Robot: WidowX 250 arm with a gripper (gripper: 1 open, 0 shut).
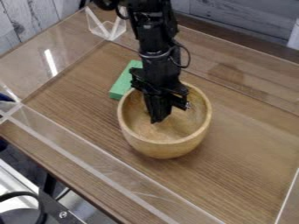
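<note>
A tan bowl point(163, 140) sits on the wooden table point(70, 149) near the middle. My black gripper point(162, 112) reaches down from the top into the bowl's rear half, its tip inside the rim; it looks shut, and nothing shows clearly between its fingers. A green object point(121, 84) lies behind the bowl on the left, partly hidden by the bowl and the arm.
A clear plastic piece point(107, 24) stands at the back left. Dark cables point(26, 203) lie at the bottom left. The table is clear to the right and front of the bowl.
</note>
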